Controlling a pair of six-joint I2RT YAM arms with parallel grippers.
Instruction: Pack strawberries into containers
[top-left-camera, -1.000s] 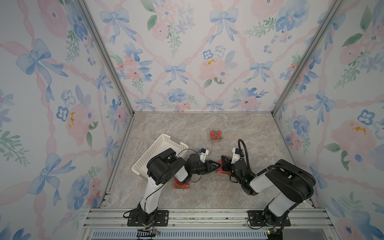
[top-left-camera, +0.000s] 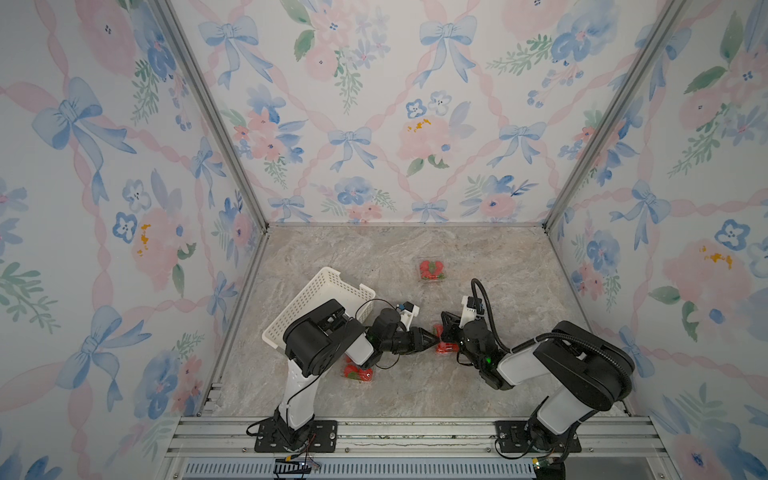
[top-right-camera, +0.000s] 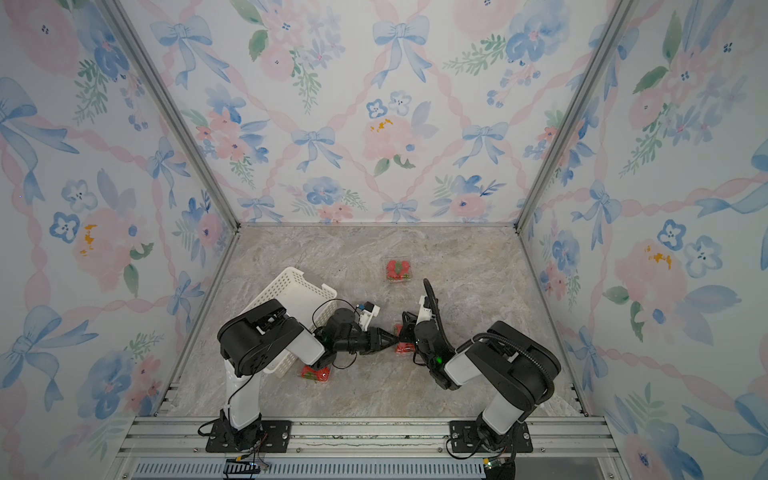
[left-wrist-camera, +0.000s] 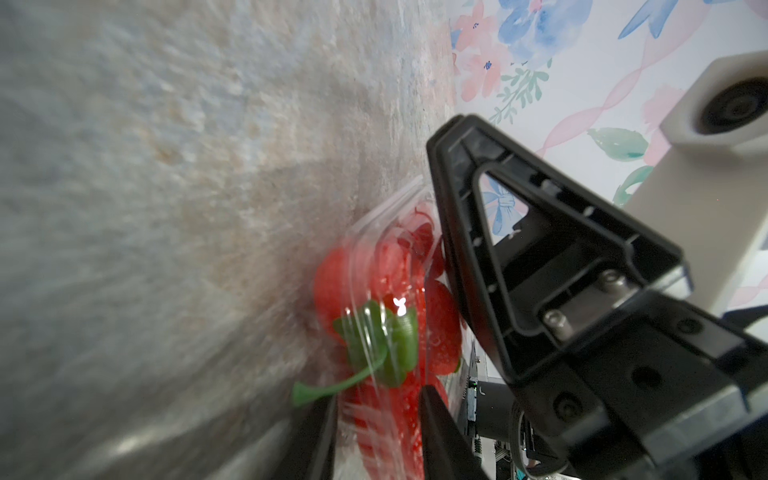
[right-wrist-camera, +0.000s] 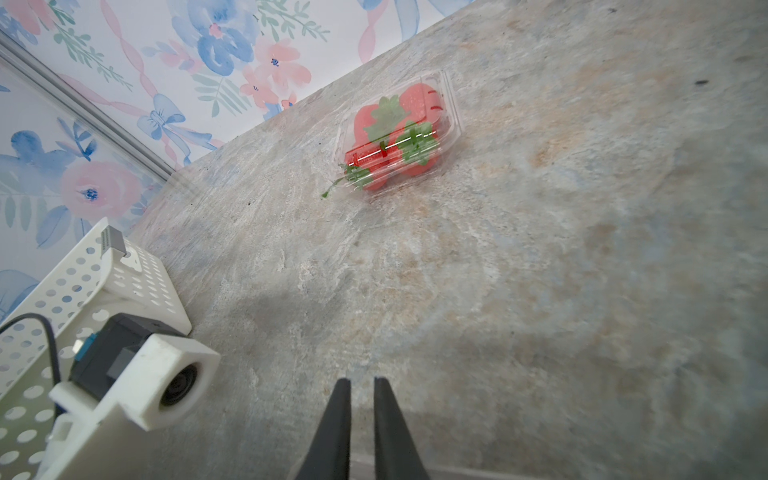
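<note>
A clear box of strawberries (top-left-camera: 446, 349) sits between my two grippers at the front middle of the table. The left wrist view shows this strawberry box (left-wrist-camera: 400, 276) close up, red fruit and green leaves behind clear plastic. My left gripper stands part open, the box between and just beyond its fingertips. Against the box's far side is a black finger (left-wrist-camera: 456, 240) of my right gripper. The right gripper's fingers are nearly together, with a pale edge below them; its grip on the box is mostly hidden. A white basket (top-left-camera: 313, 300) stands at left.
Another strawberry box (right-wrist-camera: 400, 132) rests at the back middle, clear of both arms. One more box (top-left-camera: 357, 373) lies under the left arm near the front. Open table surrounds the back box and extends to the right.
My left gripper has shifted slightly left and toward the front, and the right gripper has barely moved. The box under the left arm appears a little farther left and turned.
</note>
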